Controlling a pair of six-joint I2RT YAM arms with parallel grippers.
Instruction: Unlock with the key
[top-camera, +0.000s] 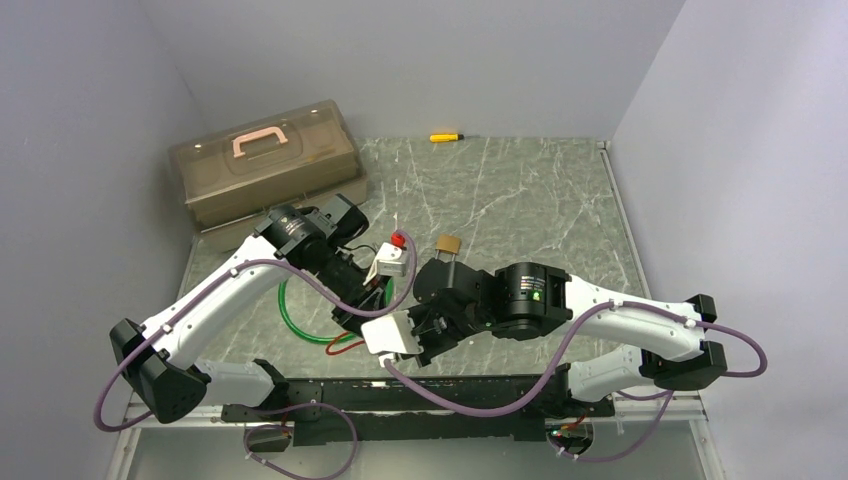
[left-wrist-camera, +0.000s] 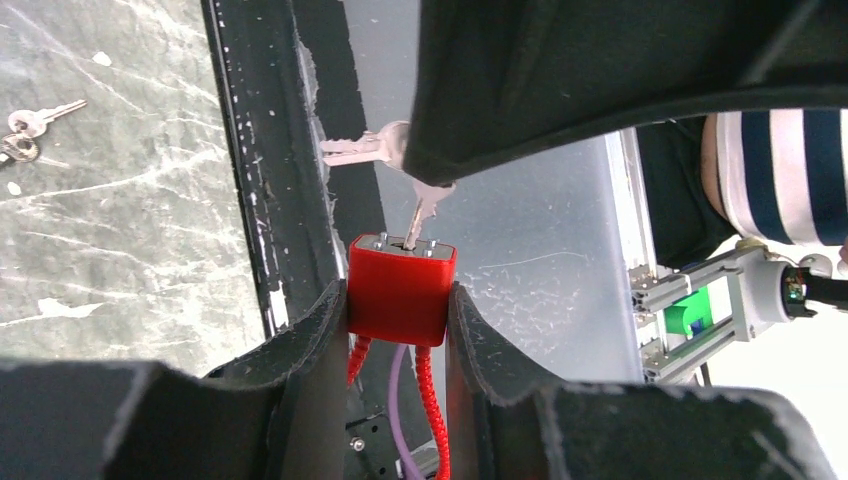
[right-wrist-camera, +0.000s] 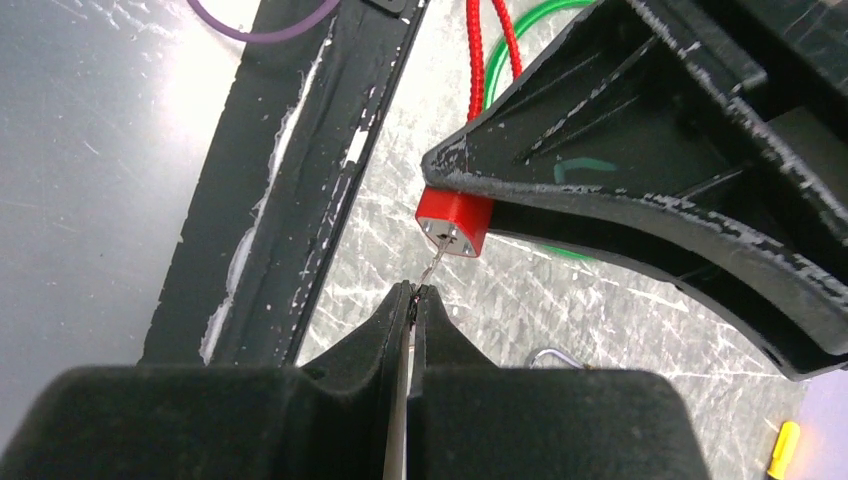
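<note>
A red padlock with red cord is clamped between the fingers of my left gripper, its keyhole face pointing toward my right gripper. A thin silver key protrudes from the shut right fingers, its tip at the keyhole of the red lock; how deep it sits I cannot tell. A second key dangles beside it in the left wrist view. In the top view both grippers meet at the front middle, mostly hidden by the arms.
A brass padlock lies behind the grippers, a yellow screwdriver at the back, a toolbox at back left. Loose keys and a green cable lie on the table. The back right is clear.
</note>
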